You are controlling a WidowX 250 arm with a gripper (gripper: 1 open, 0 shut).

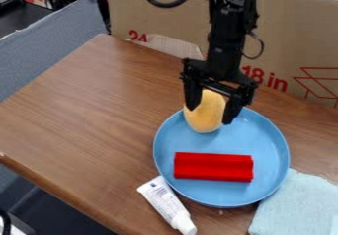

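The black gripper [214,97] is open, its fingers lowered on either side of an orange, rounded object [205,116] on the back-left part of a blue plate [251,145]; whether they touch it is unclear. A long red block [211,166] lies across the front of the plate.
A white tube [168,203] lies left of the plate's front, and a pale cloth [295,215] at the front right. A cardboard panel [297,51] stands behind. The wooden table's left part [79,111] is clear.
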